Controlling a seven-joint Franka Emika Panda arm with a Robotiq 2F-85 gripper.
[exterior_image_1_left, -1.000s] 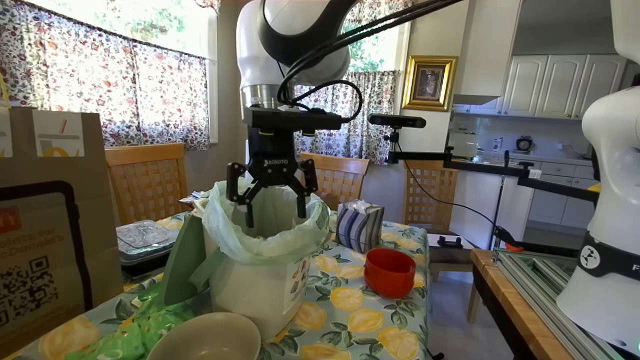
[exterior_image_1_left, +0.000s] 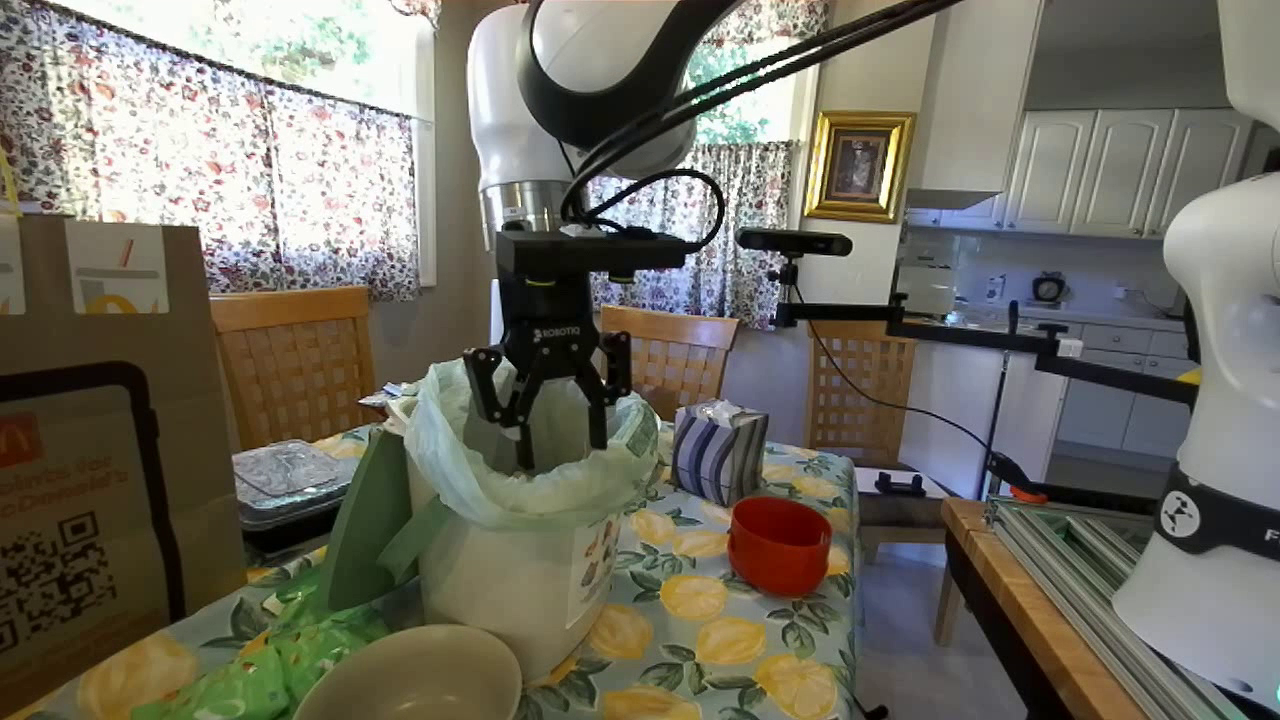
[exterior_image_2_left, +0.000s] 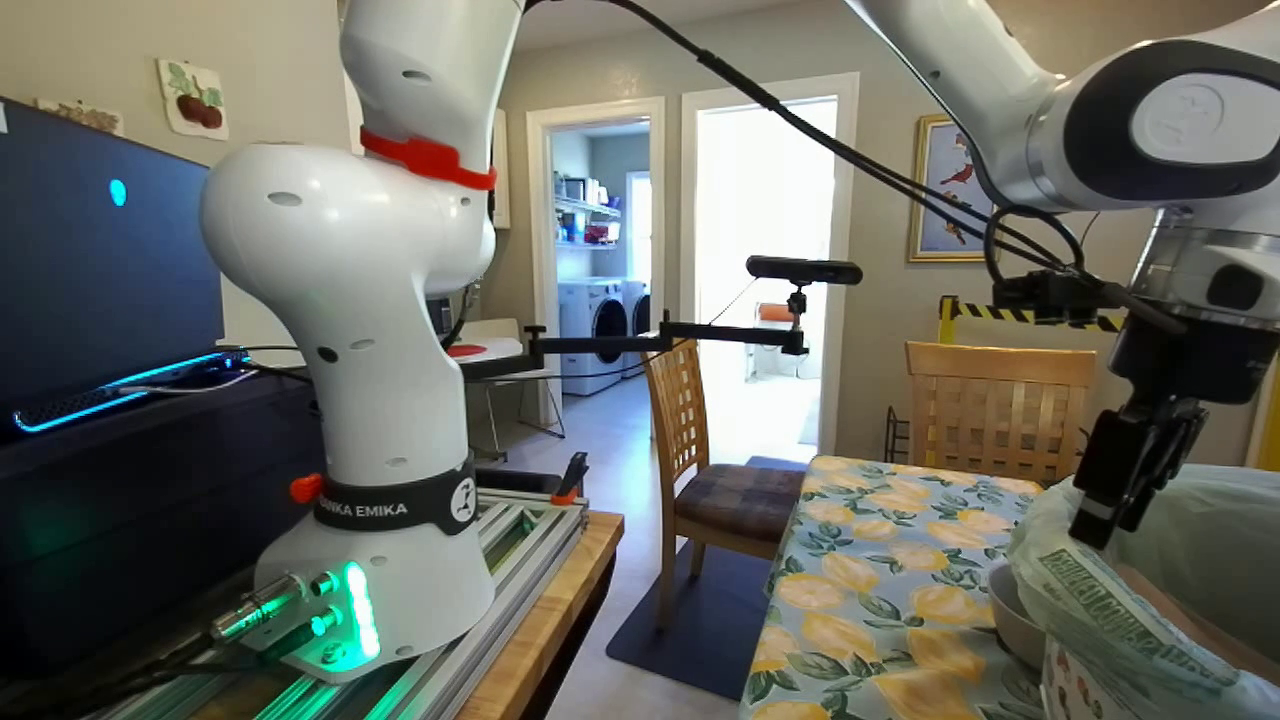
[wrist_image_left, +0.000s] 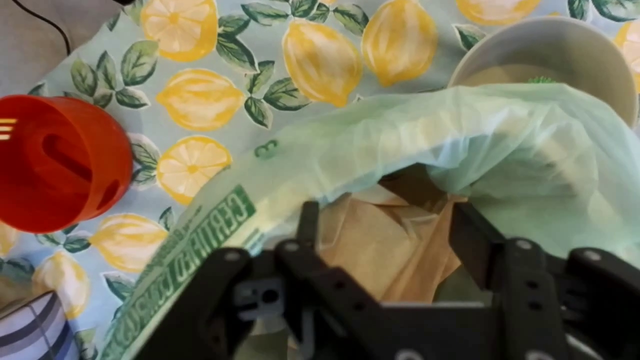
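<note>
My gripper (exterior_image_1_left: 561, 440) points down into the mouth of a white bin (exterior_image_1_left: 510, 588) lined with a pale green bag (exterior_image_1_left: 528, 498). Its fingers stand part open, and nothing shows held between the fingers. Looking down in the wrist view, the gripper frames folded brown paper (wrist_image_left: 372, 240) lying inside the liner. Whether the fingertips touch that paper, I cannot tell. From the second exterior view, the gripper (exterior_image_2_left: 1110, 518) is at the bin's near rim, over the bag (exterior_image_2_left: 1080, 588).
A red bowl (exterior_image_1_left: 780, 548) and a striped tissue box (exterior_image_1_left: 717, 456) stand right of the bin. In front sits a beige bowl (exterior_image_1_left: 414, 678). A green lid (exterior_image_1_left: 366, 528) leans at the left, beside a large paper bag (exterior_image_1_left: 120, 480). Tablecloth near the right edge is clear.
The gripper's fingers have drawn closer together. The gripper has also come slightly lower at the bin's mouth. The bin and the bowls have not moved.
</note>
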